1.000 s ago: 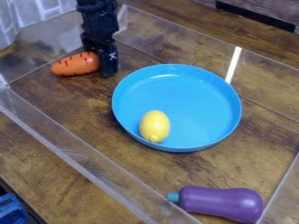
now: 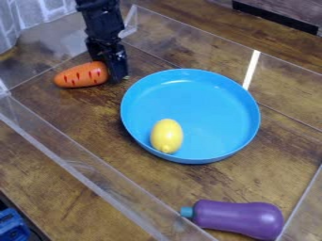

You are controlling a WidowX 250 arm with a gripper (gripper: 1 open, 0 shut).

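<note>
My black gripper (image 2: 108,58) is low at the upper left, at the right end of an orange toy carrot (image 2: 81,75) lying on the wooden surface. Its fingers are dark and overlap one another, so their hold on the carrot is unclear. A blue plate (image 2: 217,105) sits in the middle right with a yellow egg-shaped toy (image 2: 167,135) on it.
A purple toy eggplant (image 2: 239,218) lies at the lower right. Clear plastic walls run along the left and lower sides. The wood between carrot and plate is mostly free, as is the back right.
The carrot has shifted very slightly at the gripper; otherwise the scene looks the same.
</note>
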